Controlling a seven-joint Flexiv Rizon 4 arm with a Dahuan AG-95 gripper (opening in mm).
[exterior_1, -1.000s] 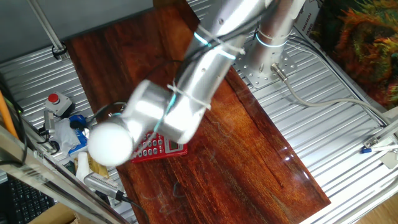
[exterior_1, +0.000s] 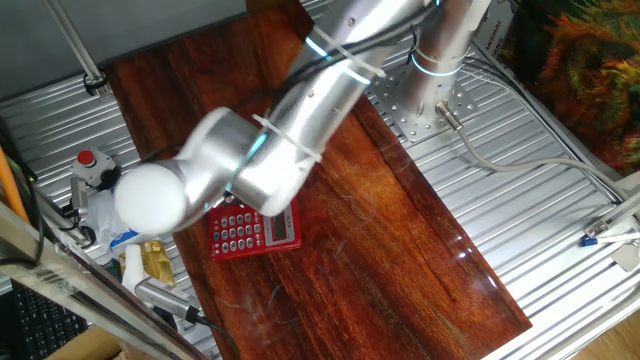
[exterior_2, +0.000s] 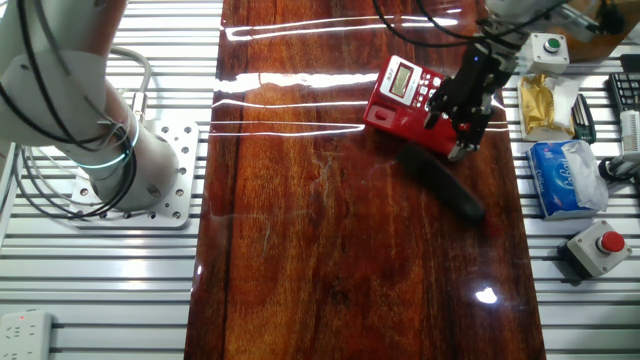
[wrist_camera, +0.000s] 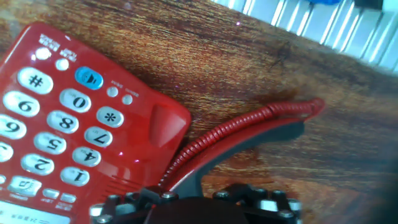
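A red desk phone (wrist_camera: 93, 124) with white keys lies on the wooden table, cut off at the left of the wrist view. Its handset (wrist_camera: 249, 140), red outside and dark inside, trails a coiled red cord (wrist_camera: 249, 118) beside the phone. At the bottom edge of the wrist view, my gripper has the handset's near part between its fingers and looks shut on it; the contact itself is partly hidden. In exterior view 2 the dark handset (exterior_2: 440, 185) is blurred, next to the phone base (exterior_2: 405, 95) and my gripper (exterior_2: 455, 130). The arm hides the gripper in exterior view 1.
Beyond the table edge stand a blue tissue pack (exterior_2: 565, 180), a gold packet (exterior_2: 548, 105) and a red-button box (exterior_2: 598, 248). Much of the wooden tabletop (exterior_2: 330, 270) is bare.
In exterior view 1 the arm's end has moved left and up in the picture. More of the phone's keypad now shows.
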